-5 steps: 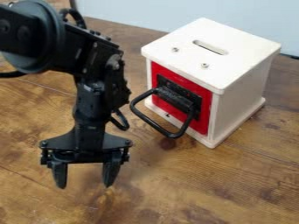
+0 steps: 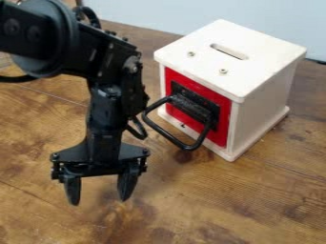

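Observation:
My black gripper (image 2: pixel 99 189) hangs over the wooden table at the left, open, its two fingers pointing down with nothing between them. Right of it stands a cream wooden box (image 2: pixel 258 102) with a slot in its top and a red front panel (image 2: pixel 222 143). A black plate on that panel carries a black loop handle (image 2: pixel 188 145), which sticks out toward my arm, right of and higher in view than my fingers.
The bare wooden table (image 2: pixel 235 205) is clear in front of the box and below my gripper. A pale wall (image 2: pixel 192 10) runs behind. A black cable shows at the upper left.
My gripper has shifted slightly to the right and a little up in view. The box and its handle have not visibly moved.

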